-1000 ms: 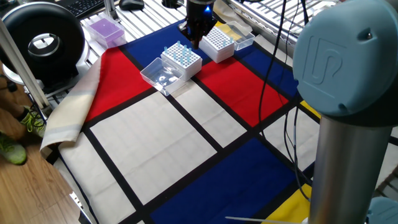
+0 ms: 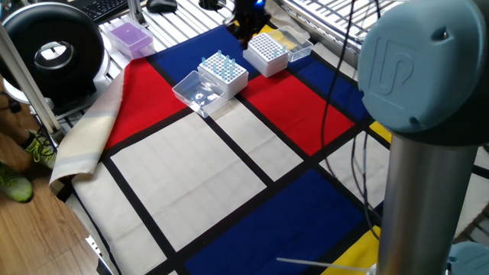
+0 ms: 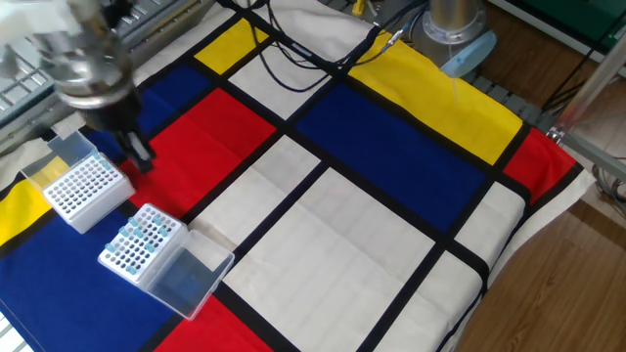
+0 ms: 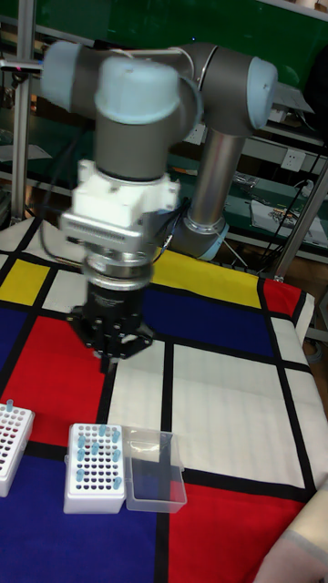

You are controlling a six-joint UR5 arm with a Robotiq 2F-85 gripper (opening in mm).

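My black gripper [image 4: 106,365] hangs in the air above the cloth, its fingers drawn together at the bottom. Whether something thin is between them is too blurred to tell. In exterior view 2 the gripper [image 3: 143,156] appears close to the first white tip rack [image 3: 88,194], which looks mostly empty. The second white rack [image 3: 143,242] holds several pale blue pipette tips [image 4: 94,448] standing in its holes. Its clear lid [image 4: 154,483] is folded open beside it. At the top edge of exterior view 1 the gripper [image 2: 244,42] is dark and partly hides the rack area.
A patterned cloth [image 2: 191,176] covers the table, its broad middle clear. The first rack's clear lid [image 2: 296,42] stands open behind it. A purple-topped box [image 2: 130,38] sits at the far left. Black cables [image 3: 293,49] loop over the cloth near the arm base.
In exterior view 1 my gripper has risen and shifted slightly toward the right, away from the tip-filled rack. The racks and lids have stayed in place.
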